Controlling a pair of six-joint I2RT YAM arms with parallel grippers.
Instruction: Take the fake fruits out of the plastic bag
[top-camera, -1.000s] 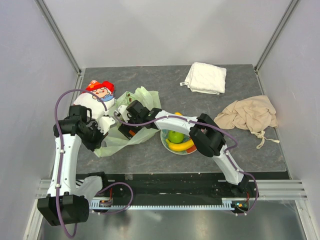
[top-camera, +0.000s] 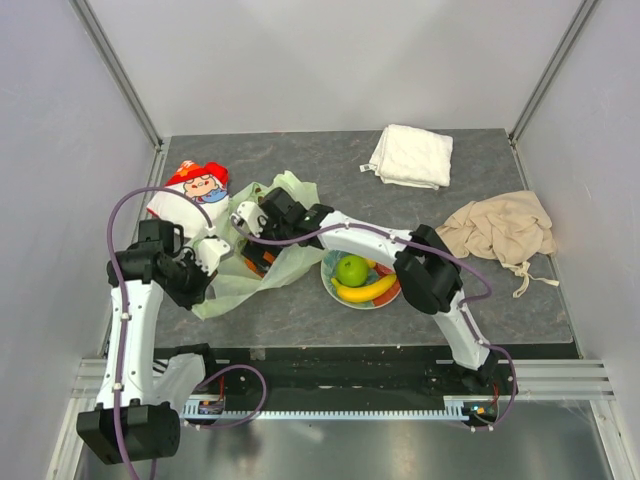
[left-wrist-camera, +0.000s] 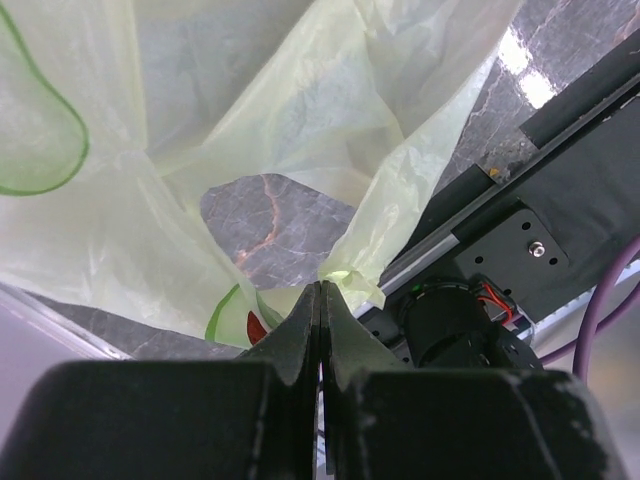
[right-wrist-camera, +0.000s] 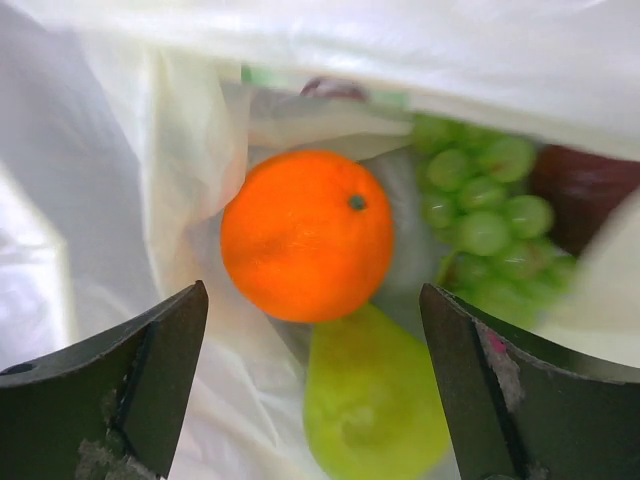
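Observation:
A pale green plastic bag (top-camera: 235, 285) lies crumpled at the left middle of the table. My left gripper is shut at the bag's near left edge, with a bunched fold of the bag (left-wrist-camera: 355, 275) at its tips. Inside the bag's mouth is my right gripper, its fingers wide apart. An orange fruit (right-wrist-camera: 305, 235) lies ahead between these fingers, untouched. Below it sits a green pear (right-wrist-camera: 370, 400), to the right green grapes (right-wrist-camera: 480, 190) and a dark red fruit (right-wrist-camera: 580, 195). From above, the right arm hides most of the bag's contents.
A clear bowl (top-camera: 332, 290) holds a green apple (top-camera: 352, 270), a banana (top-camera: 363, 291) and other fruit, beneath the right arm. A white cloth (top-camera: 412, 156), a beige drawstring bag (top-camera: 498, 230) and a printed bag (top-camera: 190, 195) lie around the edges. The front middle is bare.
My right gripper has risen and shifted slightly right over the bag, and orange now shows beside it. The left arm has barely moved at the bag's edge.

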